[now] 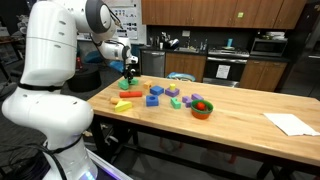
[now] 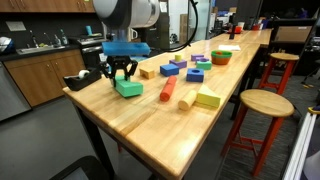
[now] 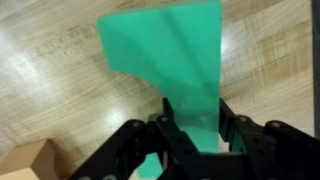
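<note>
A green arch-shaped block (image 3: 165,50) fills the middle of the wrist view, above the pale wooden table. My gripper is shut on it, with the block's near part between the fingers. In exterior view 2 the gripper (image 2: 122,72) points down at the green block (image 2: 129,87), which is at the table's left end. Whether the block touches the tabletop is hard to tell. In exterior view 1 the green block (image 1: 125,85) is small and partly hidden by the arm.
A red block (image 2: 168,89), a tan cylinder (image 2: 188,96) and a yellow block (image 2: 208,98) lie to the right. Several blue, purple and green blocks stand farther along. A green bowl (image 1: 201,113) holds red items. Near the table's far right lies white paper (image 1: 291,124).
</note>
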